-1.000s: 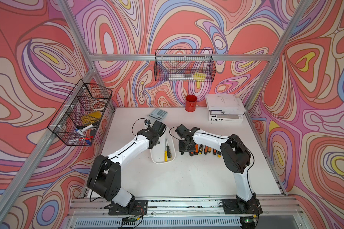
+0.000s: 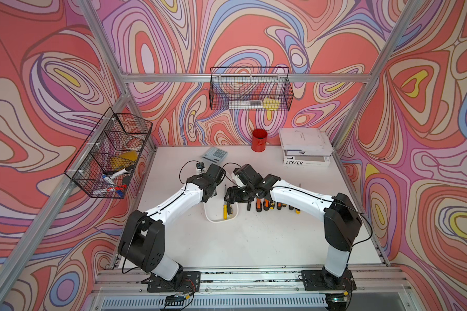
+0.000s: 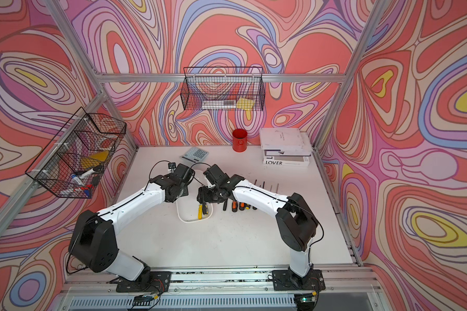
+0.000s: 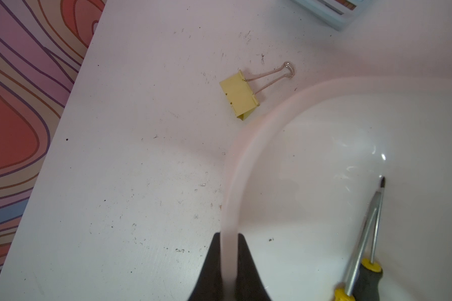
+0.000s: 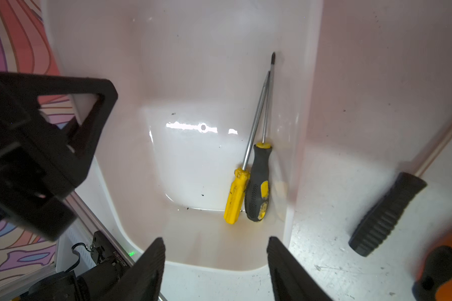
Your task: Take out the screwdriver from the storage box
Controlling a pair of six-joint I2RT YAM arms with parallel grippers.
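Observation:
The white storage box [image 5: 195, 60] holds two screwdrivers: a yellow-handled one [image 5: 236, 197] and a black-and-yellow one [image 5: 258, 185], lying side by side along its right wall. My left gripper is shut on the box's left rim, with that wall between its fingers. Above the box, my right gripper stands open with nothing between its fingers, close over the two screwdrivers.
A row of screwdrivers [image 2: 267, 203] lies right of the box. A yellow binder clip [image 4: 238, 95] and a calculator [image 2: 214, 154] lie nearby. A red cup [image 2: 259, 140] and stacked boxes [image 2: 304, 145] stand at the back. The front table is clear.
My right arm moved left from over the screwdriver row to hang over the box. My left arm stays on the rim.

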